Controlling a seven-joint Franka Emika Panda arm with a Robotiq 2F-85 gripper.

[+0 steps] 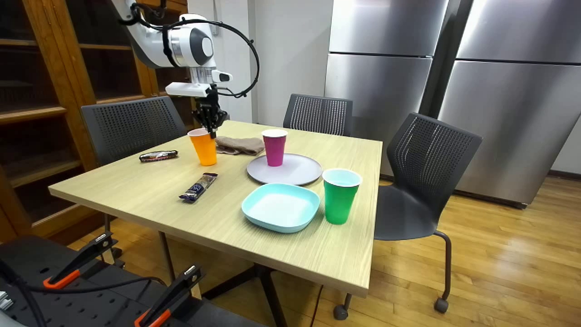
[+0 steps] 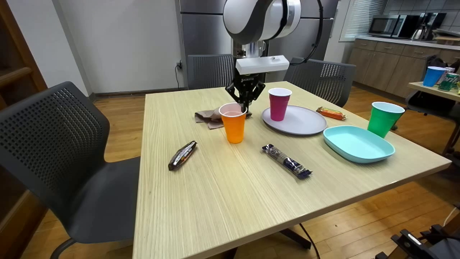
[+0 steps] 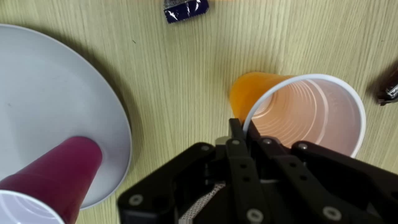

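An orange cup (image 1: 204, 149) with a white rim stands on the table, tilted slightly in exterior view 1. My gripper is shut on its rim, one finger inside the cup and the other outside. In exterior view 2 the orange cup (image 2: 233, 128) is below my gripper (image 2: 244, 108), its base at the tabletop. The wrist view looks into the cup (image 3: 309, 108), which is empty.
A magenta cup (image 1: 275, 148) stands on a grey plate (image 1: 299, 175). A brown cloth (image 2: 210, 117) lies behind the orange cup. Wrapped bars (image 2: 183, 154) lie nearby. The turquoise tray (image 1: 280, 208) and green cup (image 1: 338, 201) sit at the near right.
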